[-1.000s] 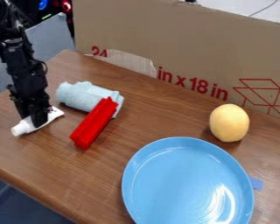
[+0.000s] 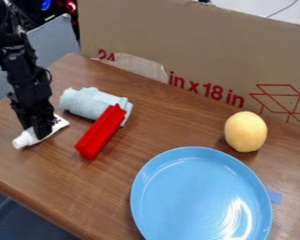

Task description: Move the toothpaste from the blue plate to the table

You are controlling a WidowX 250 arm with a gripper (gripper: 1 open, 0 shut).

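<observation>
The white toothpaste tube (image 2: 26,140) lies on the wooden table (image 2: 153,131) near its left edge, its capped end toward the lower left. My black gripper (image 2: 42,129) is down over the middle of the tube, hiding part of it. At this size I cannot make out whether the fingers press on the tube or stand apart around it. The blue plate (image 2: 159,202) is at the lower right, empty.
Just right of the gripper lie a pale blue rolled cloth (image 2: 87,101) and a red bar-shaped object (image 2: 101,132) against it. A yellow potato-like object (image 2: 246,132) sits at the right. A cardboard box (image 2: 190,47) walls off the back. Bare table separates the red object from the plate.
Almost nothing differs. The gripper has shifted very slightly over the tube; the tube, plate and other objects stay where they were.
</observation>
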